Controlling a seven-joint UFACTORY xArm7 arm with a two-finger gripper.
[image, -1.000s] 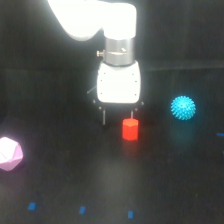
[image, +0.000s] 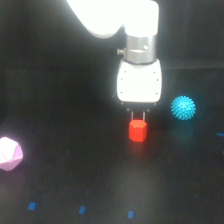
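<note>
A small red block (image: 138, 131) stands on the dark surface, a little right of the middle of the camera view. Directly over it hangs my white gripper (image: 138, 115), pointing down. Its two thin dark fingers reach the top of the block, one at each side. Whether they are pressed against it or still apart from it, I cannot tell at this size.
To the right lies a spiky blue ball (image: 183, 107). A pink faceted ball (image: 10, 153) sits at the left edge. Several small blue marks (image: 82, 210) line the front of the dark surface, which is otherwise clear around the block.
My gripper has moved right, from left of the red block to straight above it. Its fingers appear closer together. The block looks slightly shifted right and down; both balls have stayed put.
</note>
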